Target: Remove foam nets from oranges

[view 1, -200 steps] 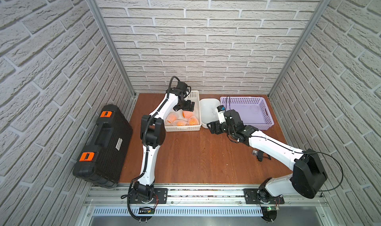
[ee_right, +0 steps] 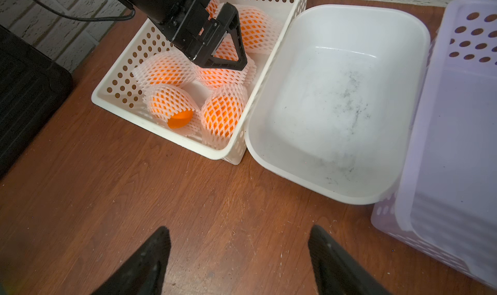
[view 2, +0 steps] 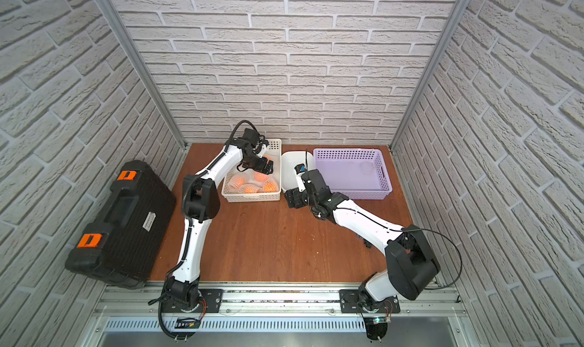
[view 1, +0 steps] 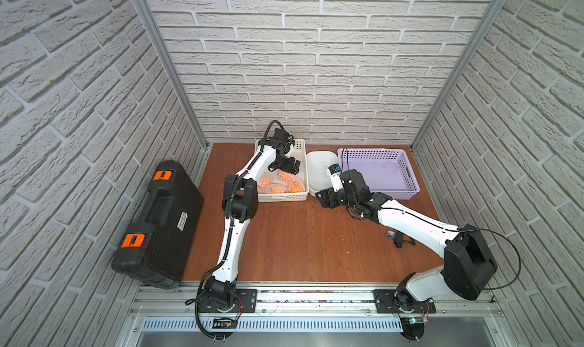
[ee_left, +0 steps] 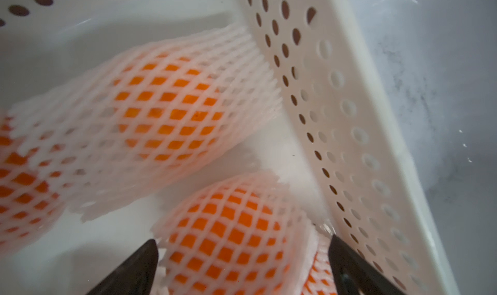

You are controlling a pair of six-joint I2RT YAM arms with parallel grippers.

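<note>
Several oranges in white foam nets lie in the cream perforated basket point(ee_right: 170, 146). Low inside that basket, my left gripper is open, its fingers point(ee_left: 135, 268) on either side of one netted orange point(ee_left: 227, 238). Another netted orange point(ee_left: 168, 108) lies farther along the basket floor, close to the wall. One orange point(ee_right: 179, 118) near the basket's front shows bare peel at the opening of its net. My right gripper hangs above the bare table in front of the white tub; its fingers point(ee_right: 147, 264) are apart, with nothing between them.
The white tub point(ee_right: 336, 103) is empty and stands right of the basket. Beyond it is a lilac basket point(ee_right: 440, 139), empty where it shows. A black case point(view 1: 159, 219) stands at the left. The table's front half point(view 1: 298, 243) is clear between the arms.
Over the last second my left gripper has moved slightly right and forward in the basket, nearer the oranges. My right gripper has shifted a little to the left, still over the table.
</note>
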